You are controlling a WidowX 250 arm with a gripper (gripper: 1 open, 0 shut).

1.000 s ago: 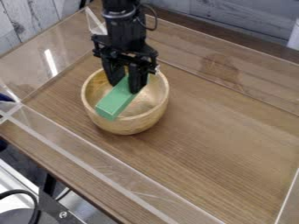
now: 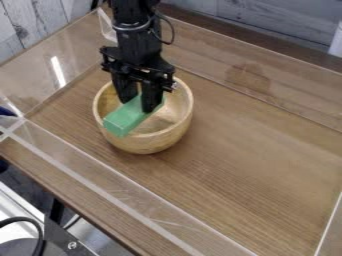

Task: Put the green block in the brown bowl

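Note:
A green block (image 2: 126,117) lies tilted inside the brown bowl (image 2: 160,142), toward its left side. Over the bowl's back half hangs my black gripper (image 2: 139,98), pointing down, its fingers reaching below the rim. They are around or right beside the block's upper end, which they partly cover. Whether the fingers press on the block or stand apart from it is too small to tell.
Bare wooden table (image 2: 247,160) stretches to the right of the bowl and in front of it. A clear strip edge runs along the table's left front side, with dark cables (image 2: 30,222) beyond it at the lower left.
My gripper has come slightly down and to the left over the bowl. The green block has shifted slightly left within the bowl, which stays in place.

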